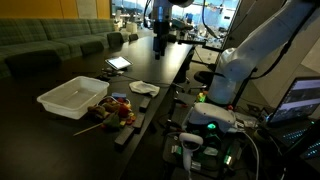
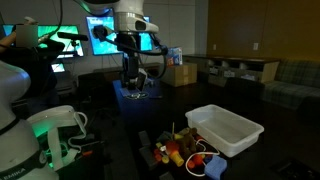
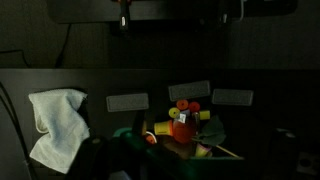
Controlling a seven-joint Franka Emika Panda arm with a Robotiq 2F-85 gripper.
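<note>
My gripper hangs high above the table, open and well clear of everything on it; it also shows as the dark gripper in the second exterior view. Near the table edge lies a pile of small colourful toys, red, yellow and green, also seen as a toy pile. An open white bin stands beside the pile, its inside apparently empty where visible. A crumpled white cloth lies to the left of the toys in the wrist view.
Dark flat blocks line the table edge near the toys. A blue item lies beside the pile. Farther back sits a pale tablet-like object. Much of the dark tabletop is bare.
</note>
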